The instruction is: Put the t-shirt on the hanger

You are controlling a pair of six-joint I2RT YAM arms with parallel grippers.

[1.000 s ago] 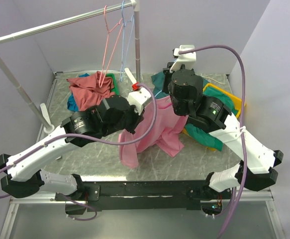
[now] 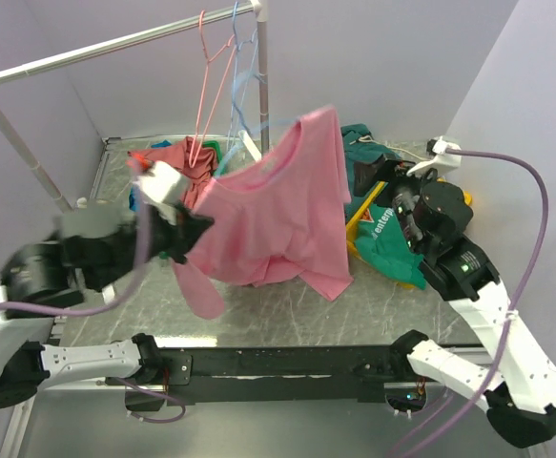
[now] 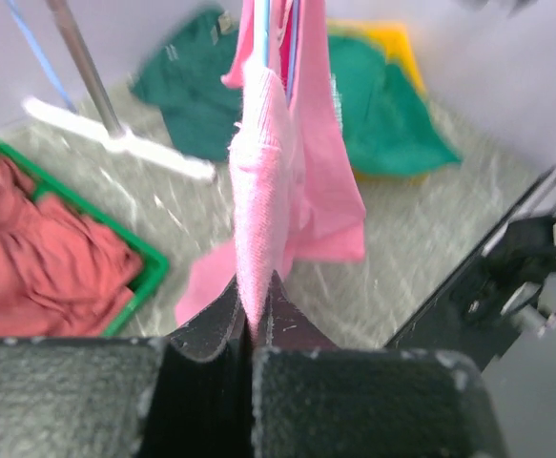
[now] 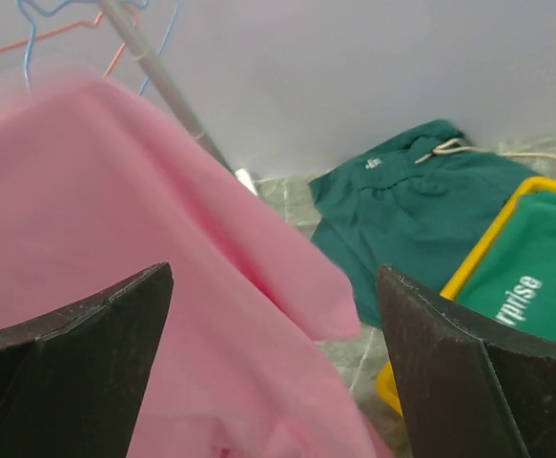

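Note:
The pink T-shirt [image 2: 278, 210] is lifted in the middle of the top view, with a light blue hanger [image 2: 249, 110] at its collar. My left gripper [image 2: 190, 234] is shut on the shirt; in the left wrist view a pink fold [image 3: 263, 181] runs up from between its fingers. My right gripper [image 2: 373, 176] is open to the right of the shirt; in the right wrist view the pink cloth passes behind its fingers, with nothing clearly held.
A metal rack [image 2: 125, 40] carries pink hangers [image 2: 200, 110] and blue ones. A green bin [image 3: 144, 272] with red clothes is at back left, a yellow bin [image 4: 492, 234] with green clothes at right. Grey walls bound the work surface.
My left gripper moved left with the shirt, which rose and spread out, the blue hanger rising with it. My right gripper moved right, away from the hanger and collar.

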